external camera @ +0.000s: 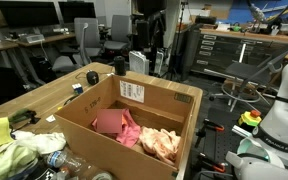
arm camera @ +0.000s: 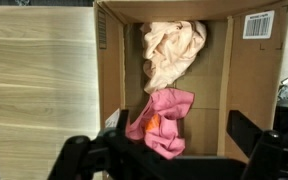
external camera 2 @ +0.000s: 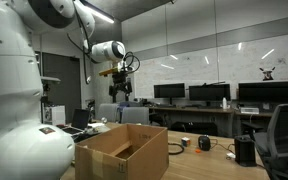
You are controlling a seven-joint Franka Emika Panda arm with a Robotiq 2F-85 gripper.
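My gripper hangs high over an open cardboard box (arm camera: 111,70), its two dark fingers wide apart at the bottom of the wrist view with nothing held between them. In exterior view 1 the white arm body shows at the right edge, well clear of the box. Inside the box lie a crumpled pale peach cloth (arm camera: 172,50) and a pink cloth (arm camera: 169,105). A small orange patch (arm camera: 153,125) shows on the pink cloth in the wrist view. A dark red square blots out part of the pink cloth in exterior view 1.
Left of the box are clothes (external camera: 24,145) and clear bottles (external camera: 69,160). A black cup (external camera: 120,65) stands behind it on the wooden table. A white label (arm camera: 258,25) marks one box wall. Bare tabletop (arm camera: 39,100) borders the box in the wrist view.
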